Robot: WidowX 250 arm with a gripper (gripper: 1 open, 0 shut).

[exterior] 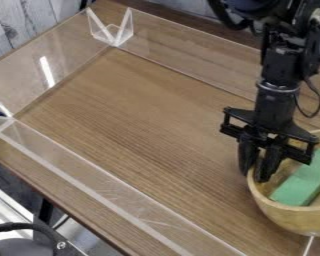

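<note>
My black gripper [266, 158] points down at the right of the view, its fingertips at the left inside rim of a tan round bowl [288, 216]. Inside the bowl lies a green block [302, 180], just right of the fingers. Whether the fingers hold the rim or anything else is hidden by the gripper's dark body.
The wooden table [136, 110] is bare to the left and middle, with clear panels along its edges. A dark cable or arm part [16, 240] sits at the lower left corner. The bowl is cut off by the right edge.
</note>
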